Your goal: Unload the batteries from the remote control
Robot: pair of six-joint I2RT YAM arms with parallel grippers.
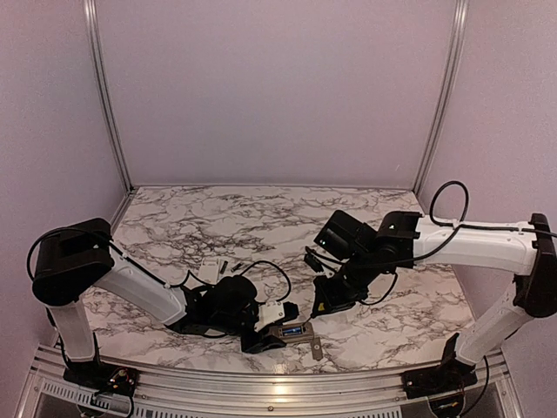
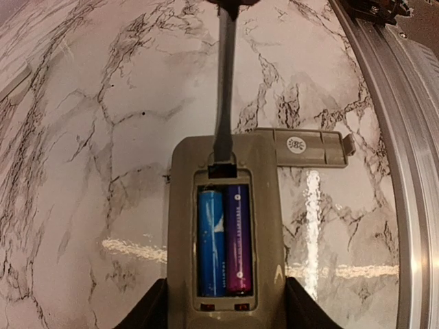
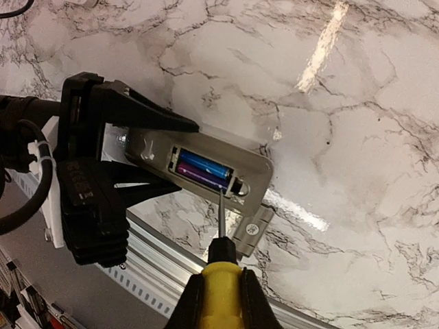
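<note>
The remote (image 2: 184,226) lies back-up with its compartment open, holding a blue battery (image 2: 210,240) and a purple one (image 2: 238,240). My left gripper is shut on the remote's sides. My right gripper is shut on a yellow-handled screwdriver; its metal tip stands at the end of the compartment beside the batteries, in the left wrist view at the top end. The detached cover (image 2: 315,147) lies on the table beside the remote.
The marble table (image 1: 226,218) is clear across its back. The metal front rail (image 2: 405,192) runs close by the remote. Small pale items and cables lie behind my left arm in the top view.
</note>
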